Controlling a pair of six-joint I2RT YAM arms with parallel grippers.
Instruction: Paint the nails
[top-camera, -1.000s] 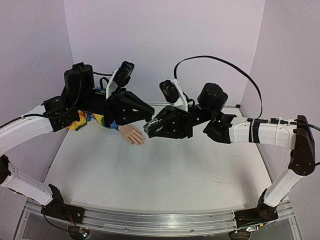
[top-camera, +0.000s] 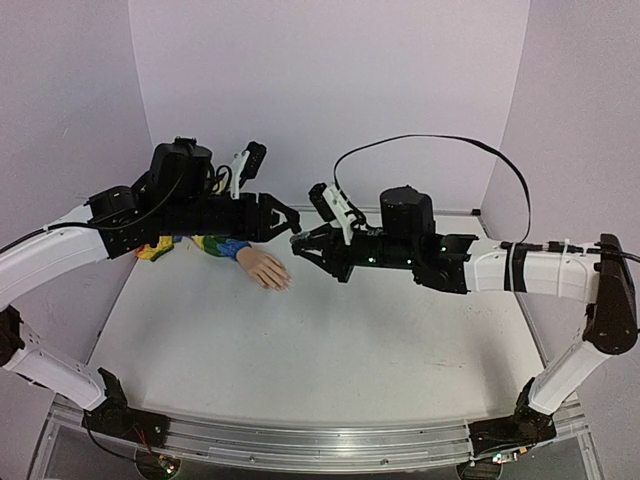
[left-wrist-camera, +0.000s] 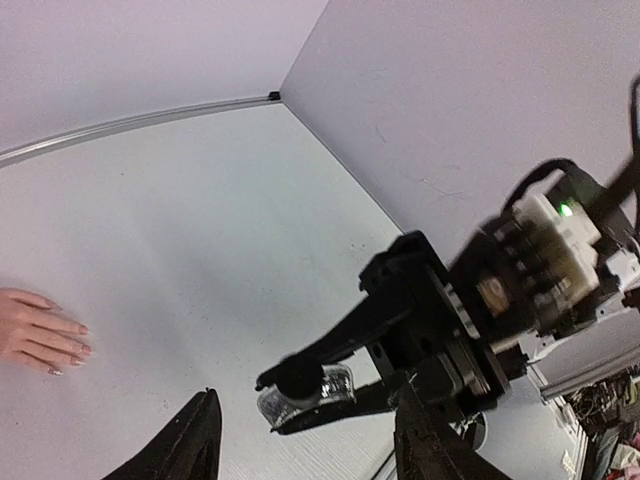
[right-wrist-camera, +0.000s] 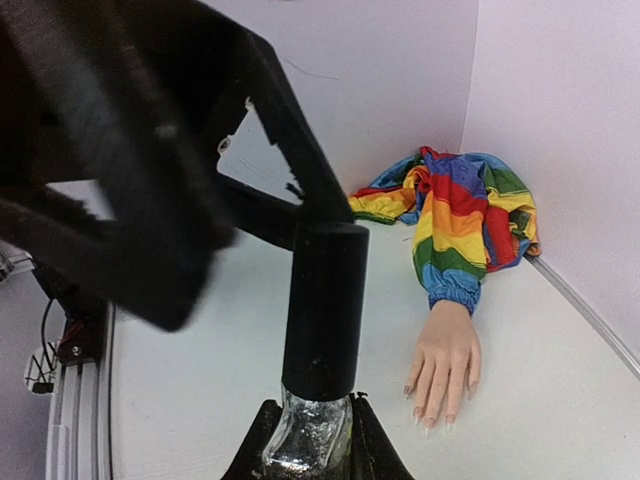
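Note:
A small clear glass nail polish bottle with a black cap is held in my right gripper, shut on its glass body. In the left wrist view the cap points toward the left gripper, which is open with its fingers apart on either side of it. The right wrist view shows one left finger close by the cap's top and the other blurred nearer the camera; contact is unclear. A model hand lies palm down on the table, behind and left of the grippers, fingers toward the front.
A rainbow-striped sleeve covers the hand's wrist and bunches up at the back near the wall. The white table is bare at the front and right. Walls enclose the back and sides. Both grippers are very close together.
The right gripper has shifted slightly left and down, still with the bottle.

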